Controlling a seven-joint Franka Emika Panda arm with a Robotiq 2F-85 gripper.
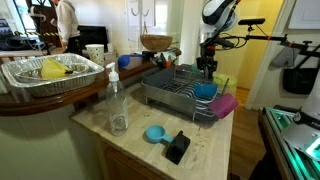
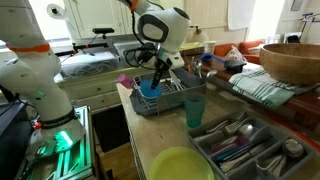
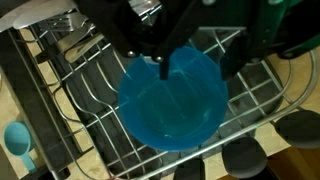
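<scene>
A blue bowl rests in the wire dish rack, at its right end. The same bowl fills the middle of the wrist view, with its inside facing the camera. My dark gripper hangs just above the bowl. In the wrist view its fingers stand apart over the bowl's upper edge, so it looks open. Whether a finger still touches the rim cannot be told. The second exterior view has the bowl low in the rack too.
A pink cup hangs at the rack's right end. A clear bottle, a light blue scoop and a black object stand on the counter. In the second exterior view, a green cup stands beside the rack.
</scene>
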